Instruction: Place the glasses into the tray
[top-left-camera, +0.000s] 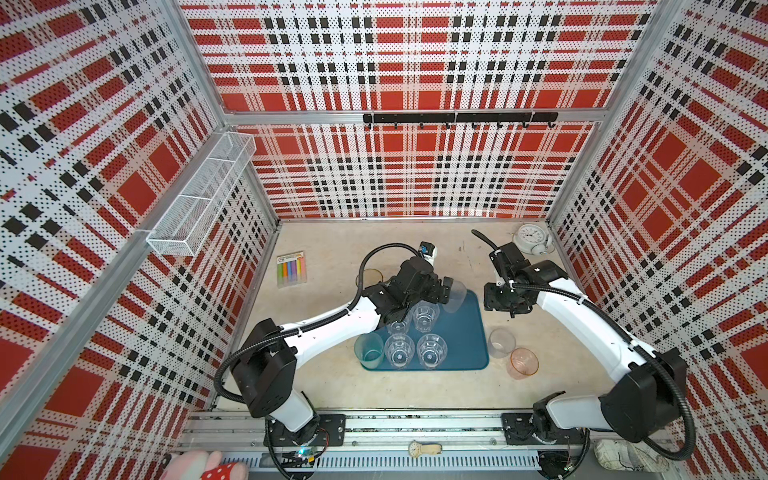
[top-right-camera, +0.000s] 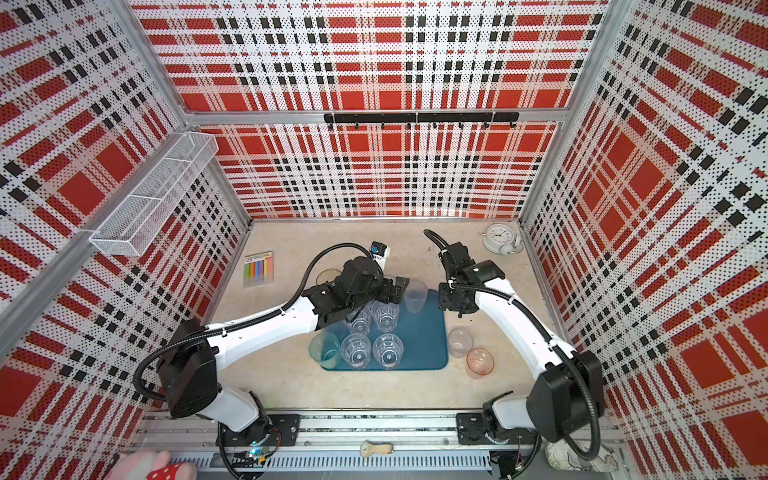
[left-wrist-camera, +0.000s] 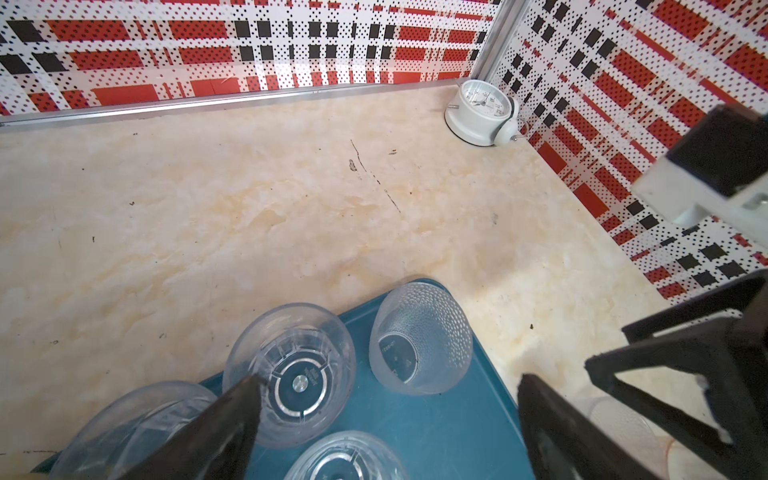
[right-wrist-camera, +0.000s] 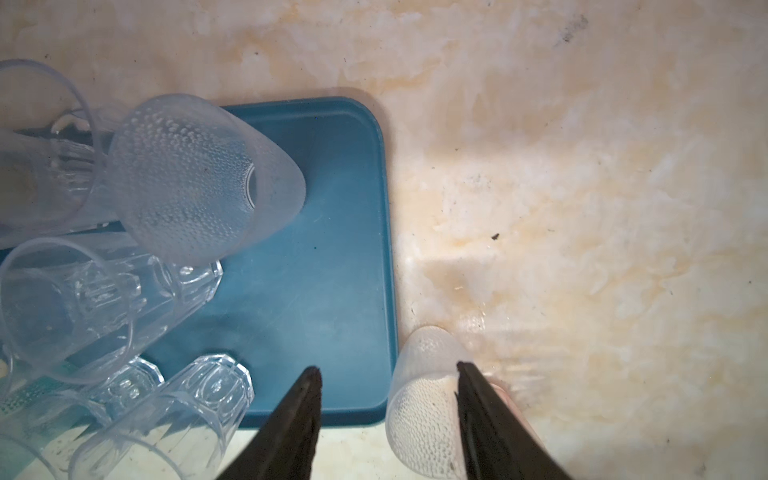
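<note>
On the blue tray (top-left-camera: 464, 340) stand several clear glasses, among them two clear glasses (top-left-camera: 431, 350) at the front. A frosted glass (left-wrist-camera: 420, 340) stands upright in the tray's back right corner. A teal glass (top-left-camera: 369, 350) is at the front left corner. Right of the tray, on the table, are a second frosted glass (right-wrist-camera: 428, 400) and a pinkish glass (top-left-camera: 523, 362). My left gripper (top-left-camera: 445, 289) is open over the tray's back, near the corner glass, nothing held. Right of the tray, my right gripper (top-left-camera: 501, 302) hangs open and empty, pointing down.
An amber-rimmed glass (top-left-camera: 369, 277) stands behind the left arm. A white dial scale (top-left-camera: 531, 238) is at the back right, a pack of coloured markers (top-left-camera: 291, 269) at the left. The tray's front right part is bare.
</note>
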